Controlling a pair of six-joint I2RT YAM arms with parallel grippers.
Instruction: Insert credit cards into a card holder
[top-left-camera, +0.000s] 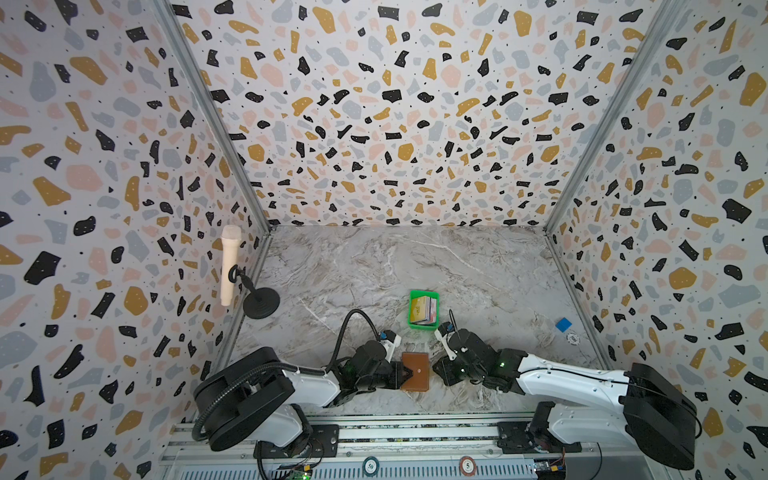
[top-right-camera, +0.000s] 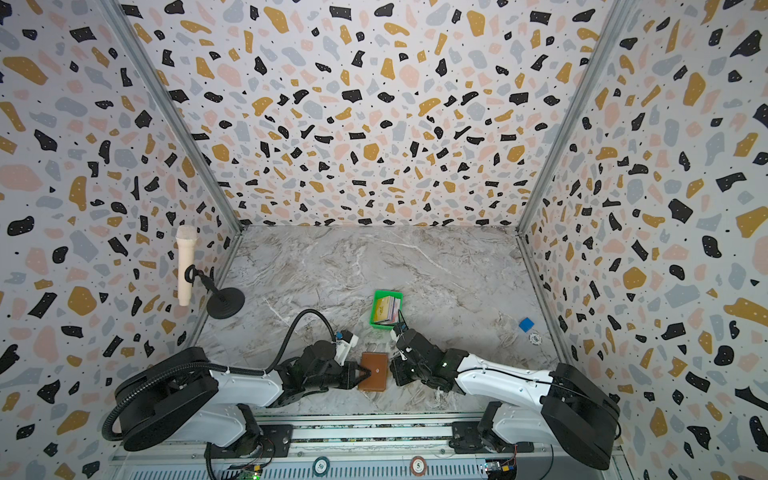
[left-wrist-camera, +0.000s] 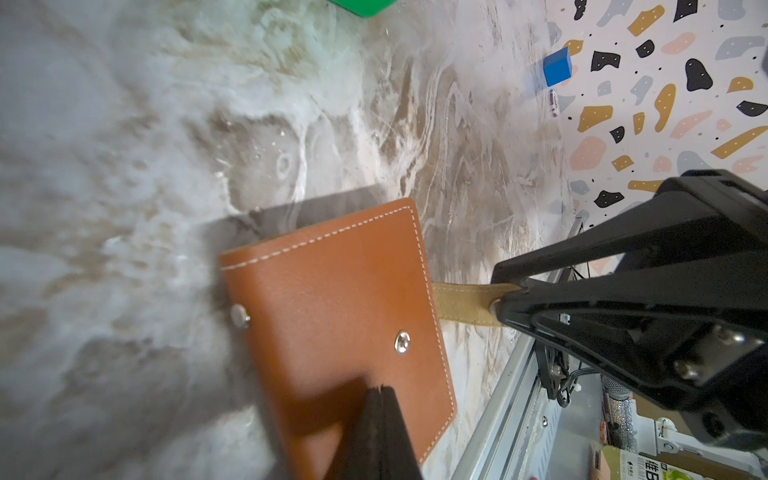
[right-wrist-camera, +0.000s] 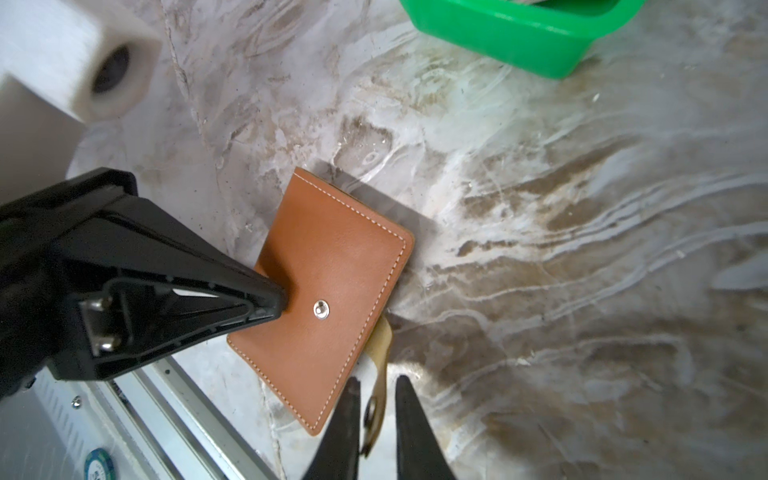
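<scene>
The brown leather card holder (left-wrist-camera: 328, 296) lies on the marble table between my grippers, a silver snap on its face and a tan strap (left-wrist-camera: 465, 304) out to the right. My left gripper is shut, its tips over the holder's near left part. My right gripper is part open around the end of the strap; whether it grips it is unclear. Behind the holder stands a green tray (top-left-camera: 424, 324) with several cards (top-left-camera: 422, 308) in it.
A blue block (top-left-camera: 563, 324) and a small round item (top-left-camera: 573, 338) lie at the right. A microphone on a black stand (top-left-camera: 261, 302) is at the left. The rail runs along the front edge. The back of the table is otherwise clear.
</scene>
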